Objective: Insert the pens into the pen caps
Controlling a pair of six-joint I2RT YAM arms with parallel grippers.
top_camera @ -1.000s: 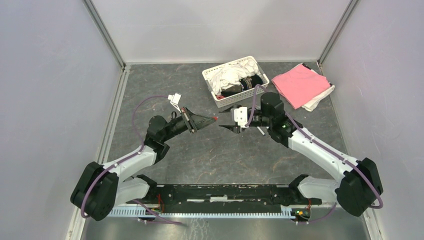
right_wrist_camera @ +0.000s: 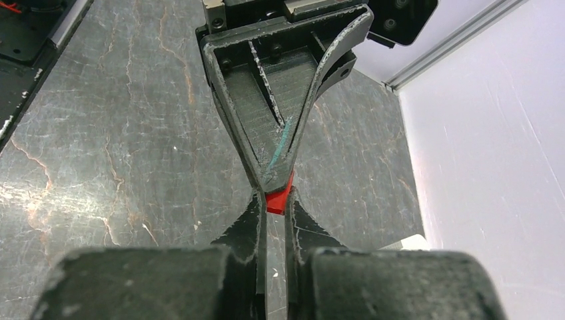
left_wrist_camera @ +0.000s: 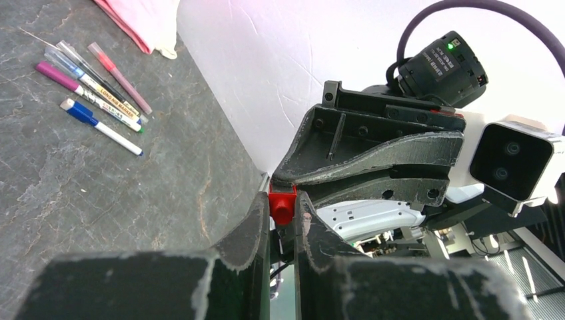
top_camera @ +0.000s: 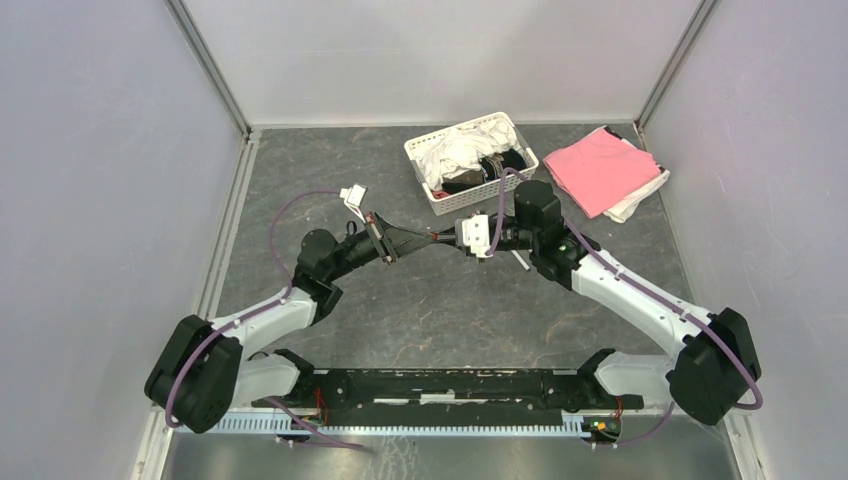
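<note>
Between the two grippers sits a small red piece (left_wrist_camera: 282, 205), apparently a pen cap, with both sets of fingertips meeting on it. In the left wrist view my left gripper is shut on its near end. From the far side my right gripper is shut on the same red piece, seen as a red tip (right_wrist_camera: 278, 201) in the right wrist view. Most of the piece is hidden by the fingers. On the table, in the left wrist view, lie a blue marker (left_wrist_camera: 110, 133), a purple-capped marker (left_wrist_camera: 58, 77) and a red pen (left_wrist_camera: 118, 77).
A white basket (top_camera: 414, 150) holding cloth and dark items stands at the back. At the back right lies a folded pink cloth (top_camera: 603, 170). Grey table (top_camera: 440, 315) in front of the grippers is clear.
My right gripper has moved left and gone from open to shut around the red piece at the left gripper's tips. The left arm has shifted very little.
</note>
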